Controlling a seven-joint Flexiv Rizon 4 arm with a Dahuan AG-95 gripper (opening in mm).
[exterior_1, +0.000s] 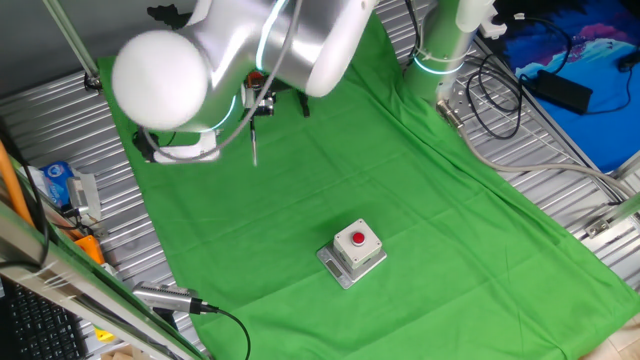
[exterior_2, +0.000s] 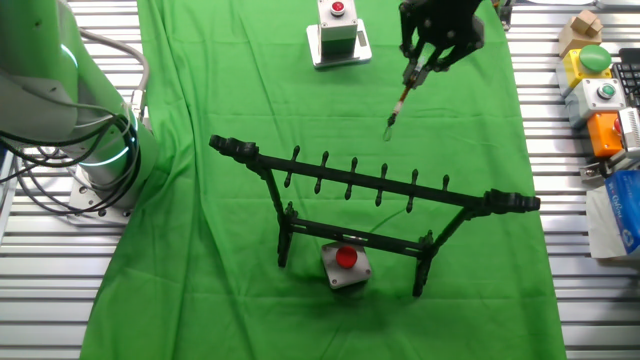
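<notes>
In exterior view 2 my gripper (exterior_2: 412, 76) is shut on a thin stick-like utensil (exterior_2: 402, 103), whose looped tip points down and slightly left. The black rack (exterior_2: 365, 180) with several small pegs along its top bar stands nearer that camera. Gripper and utensil appear above and right of the rack's bar in that view, apart from it. From exterior view 1 the arm covers most of the rack and the gripper (exterior_1: 260, 103); the utensil (exterior_1: 254, 147) hangs below the arm.
A white box with a red button (exterior_1: 358, 239) sits on the green cloth (exterior_1: 450, 250). Another red button (exterior_2: 346, 257) lies beneath the rack. Coloured button boxes (exterior_2: 595, 95) line the right side in exterior view 2. Open cloth surrounds the white box.
</notes>
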